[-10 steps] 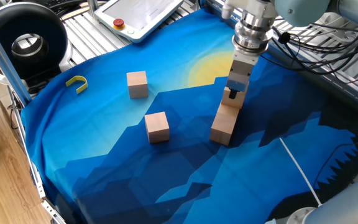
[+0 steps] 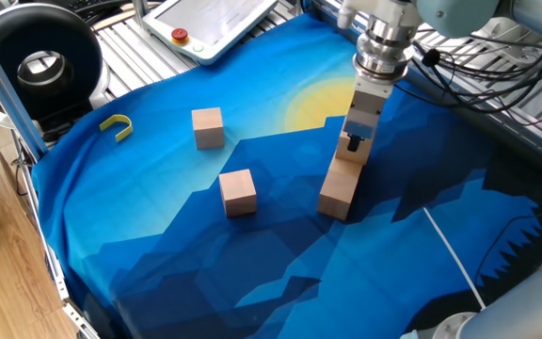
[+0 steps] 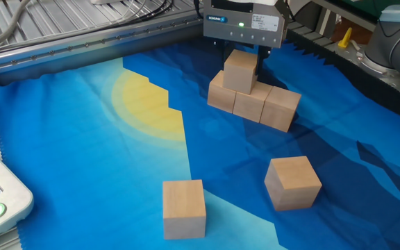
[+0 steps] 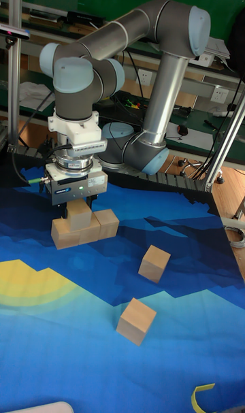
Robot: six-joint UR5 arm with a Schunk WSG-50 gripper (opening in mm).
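Three wooden cubes form a touching row on the blue cloth, with the right-end cube (image 3: 280,109), the middle cube (image 3: 251,104) and the left-end cube (image 3: 220,94). A top cube (image 3: 241,71) rests over the left-end and middle cubes. My gripper (image 3: 243,69) points down at this top cube, its dark fingers (image 3: 262,64) on either side. Whether they press on the cube or stand slightly apart cannot be told. Two loose cubes lie apart from the row: one nearer it (image 2: 238,193), the other farther off (image 2: 208,128).
A yellow curved piece (image 2: 117,126) lies near the cloth's edge. The tablet with a red button (image 2: 180,36) sits beyond the cloth, and black cables (image 2: 478,89) run behind the arm. Open cloth (image 2: 158,273) surrounds the loose cubes.
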